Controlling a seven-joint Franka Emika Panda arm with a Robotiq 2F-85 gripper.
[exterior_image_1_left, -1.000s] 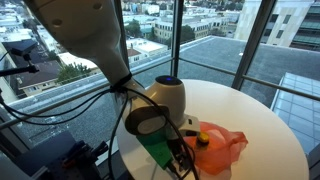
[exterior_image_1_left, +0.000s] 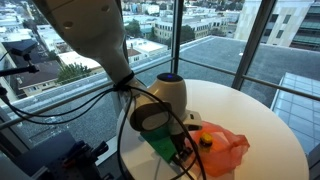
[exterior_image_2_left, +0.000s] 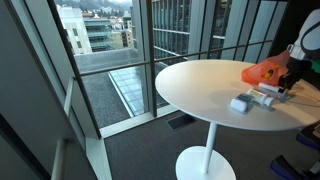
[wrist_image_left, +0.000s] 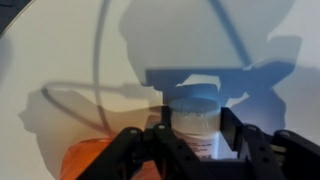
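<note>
In the wrist view, my gripper is shut on a bottle-like container with a pale round cap (wrist_image_left: 194, 105) and a printed white label (wrist_image_left: 204, 147). The container sits between both fingers, over the white table. An orange, see-through bag (wrist_image_left: 83, 158) lies close on the left in that view. From the first exterior side, the crumpled orange bag (exterior_image_1_left: 226, 152) is beside the gripper, with a small yellow-topped thing (exterior_image_1_left: 206, 139) at it. The arm hides most of the held container there.
On the round white table (exterior_image_2_left: 190, 84) lie a white item (exterior_image_2_left: 240, 103) and a pale packet (exterior_image_2_left: 261, 98). A green item (exterior_image_1_left: 162, 146) shows behind the arm's cables. Much of the tabletop away from the bag is clear.
The arm's lower end has shifted slightly in the exterior view. The yellow-topped thing sits a little lower in the picture than a second ago. The bag stays in nearly the same place.
</note>
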